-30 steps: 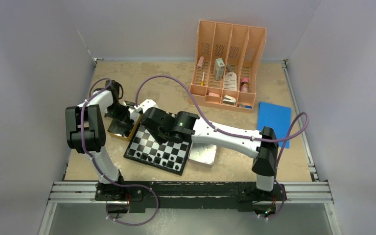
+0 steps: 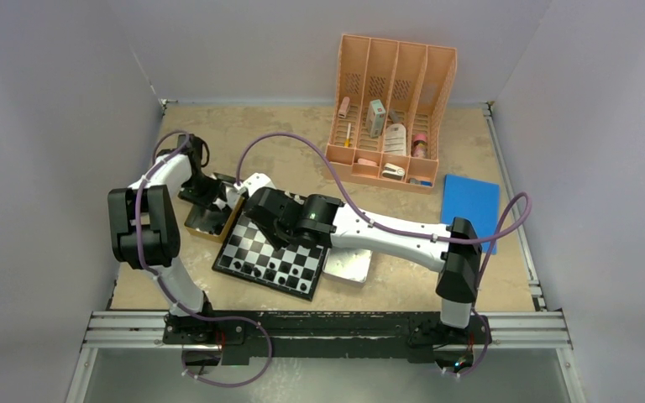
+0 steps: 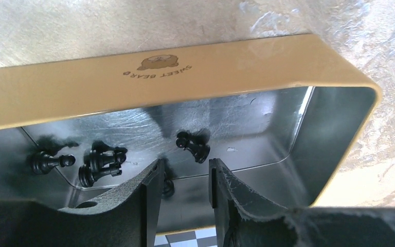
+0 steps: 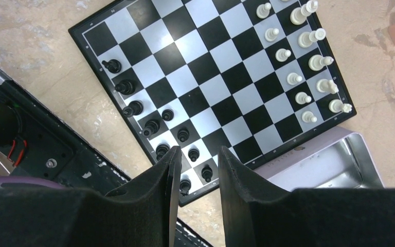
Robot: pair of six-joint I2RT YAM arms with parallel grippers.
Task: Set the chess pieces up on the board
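My left gripper hangs open over a tan-rimmed metal tin (image 3: 247,72), where several black pieces lie on their sides, among them a pawn (image 3: 195,149) just beyond the fingertips, a pawn (image 3: 46,162) and a rook (image 3: 95,175). My right gripper, open, is above the chessboard (image 4: 193,46). In the right wrist view, white pieces (image 4: 319,62) stand in two rows along one side, and black pieces (image 4: 133,108) stand opposite, some partly hidden by the fingers.
A silver-lavender box (image 4: 329,159) sits beside the board, a peach organizer (image 2: 395,67) at the back and a blue mat (image 2: 469,206) at the right. The right arm spans over the board.
The left arm has shifted slightly left in the top view. The right arm has barely moved.
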